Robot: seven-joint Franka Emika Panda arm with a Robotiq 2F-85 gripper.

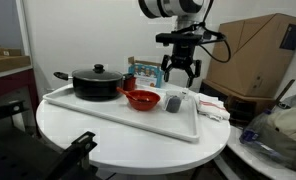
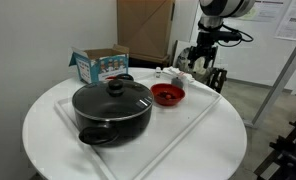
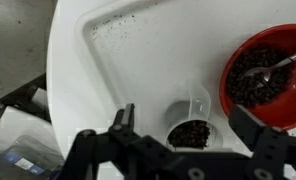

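Observation:
Above the tray, my gripper (image 1: 183, 72) hangs open with nothing between its fingers. Below it stands a clear cup (image 1: 174, 102) with dark beans in its bottom, apart from the fingers. In the wrist view the cup (image 3: 194, 112) shows between the two fingertips, its lower part cut off by the gripper body. Right beside it is a red bowl (image 3: 231, 78) of dark beans, with a metal spoon (image 3: 266, 70) in it.
A black lidded pot (image 2: 112, 102) sits at the tray's other end. The white tray (image 1: 128, 118) has bare room along its front. Behind are a red mug (image 1: 129, 82), a colourful box (image 2: 101, 65) and a white cloth (image 1: 210, 108).

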